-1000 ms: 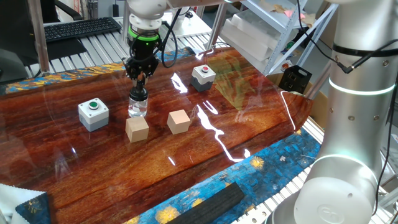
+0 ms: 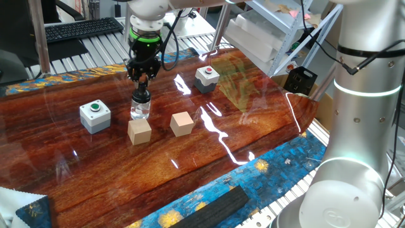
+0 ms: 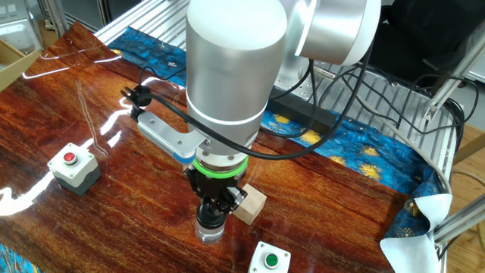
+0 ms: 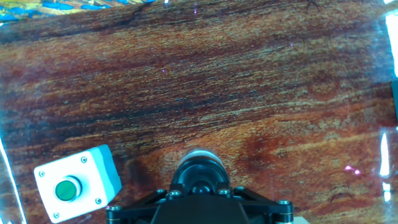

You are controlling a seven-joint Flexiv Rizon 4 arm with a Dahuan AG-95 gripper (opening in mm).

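A small clear bottle (image 2: 140, 111) with a black top stands upright, its base at or very near the wooden tabletop. My gripper (image 2: 143, 81) points straight down over that black top, its fingertips touching it or very close. From the other side, the bottle (image 3: 209, 230) shows directly below the gripper (image 3: 211, 203). In the wrist view the round black top (image 4: 200, 167) lies at the bottom centre, and dark gripper parts cover the place where the fingers meet it. How far apart the fingers are does not show clearly.
Two wooden cubes, one near (image 2: 139, 132) and one farther right (image 2: 182, 124), sit in front of the bottle. A green-button box (image 2: 95, 116) stands to its left and a red-button box (image 2: 206, 79) behind to the right. The glossy table's front area is clear.
Over the last second the gripper's upper parts and the cable beside them have shifted very slightly. The bottle, cubes and button boxes stay where they were.
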